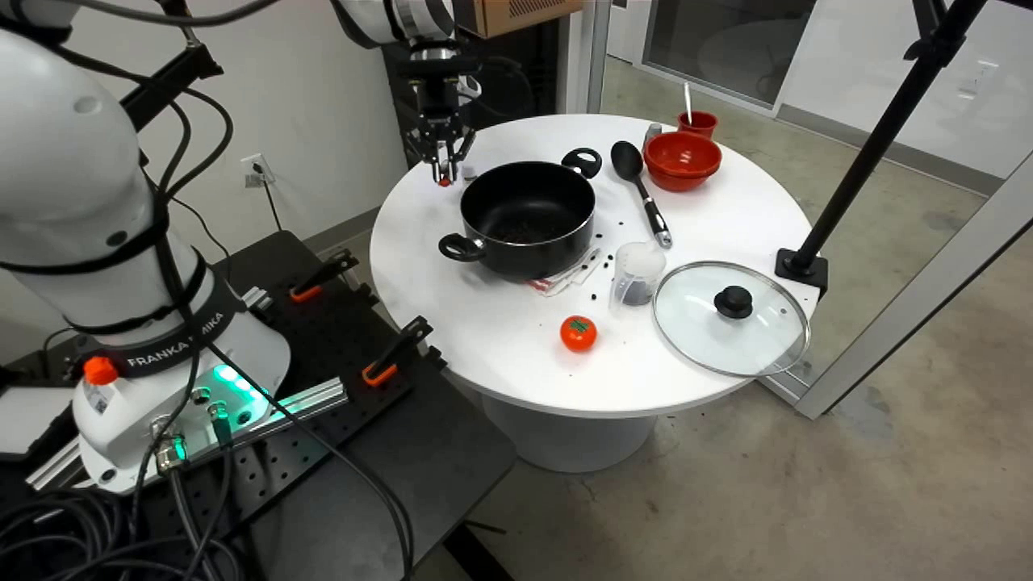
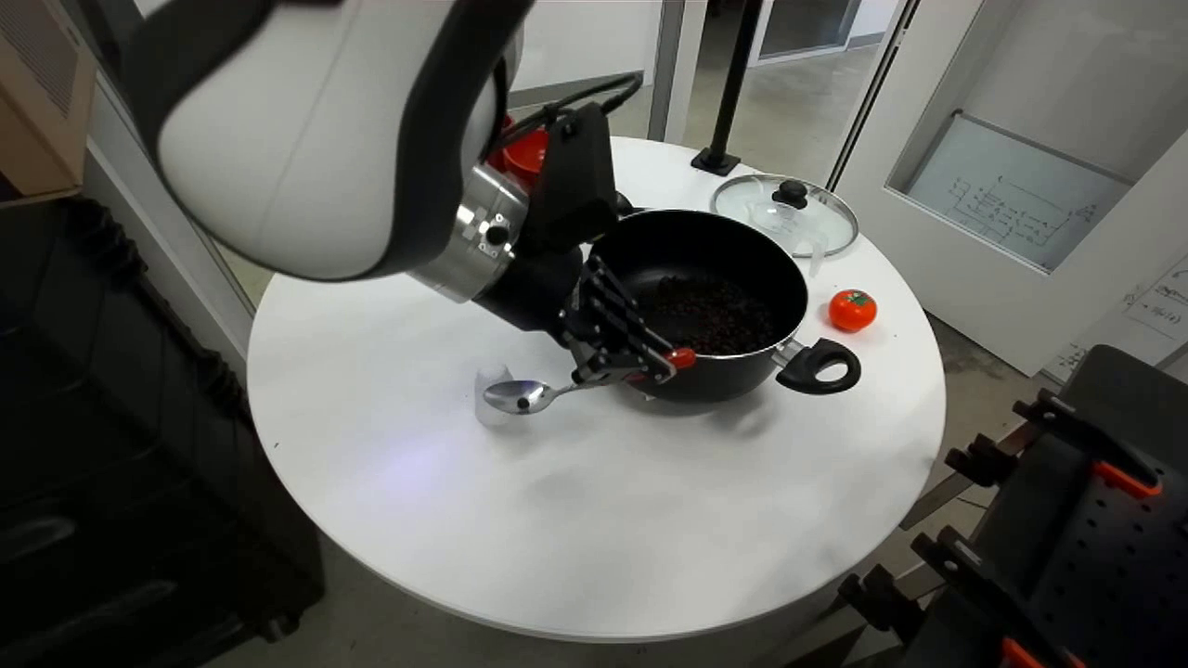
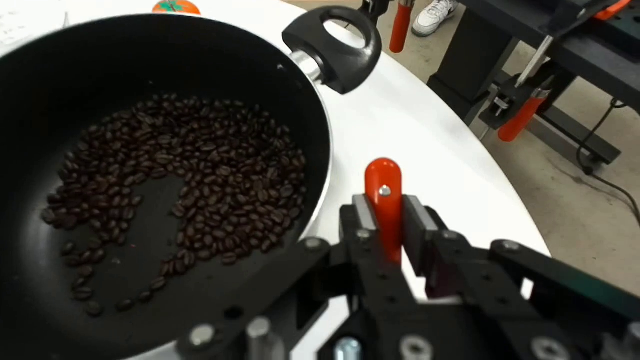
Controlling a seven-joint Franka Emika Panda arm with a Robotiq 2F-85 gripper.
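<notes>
My gripper (image 1: 445, 173) is shut on the red handle (image 3: 384, 204) of a spoon, beside the black pot's rim and above the table. In exterior view 2 the spoon's metal bowl (image 2: 518, 396) points left, away from the pot, with a dark spot in it that looks like a bean. Behind that bowl stands a small clear shaker (image 2: 490, 417), overlapped by it; whether they touch I cannot tell. Many dark coffee beans (image 3: 240, 174) are spread over the floor of the black pot (image 2: 713, 384). In the wrist view the spoon's bowl is out of sight.
A tomato (image 1: 578, 333), a clear cup (image 1: 637, 274) and a glass lid (image 1: 736, 329) lie in front and right of the pot. Red bowls (image 1: 682, 160) and a black ladle (image 1: 641, 194) are behind it. In exterior view 2 the near table is bare.
</notes>
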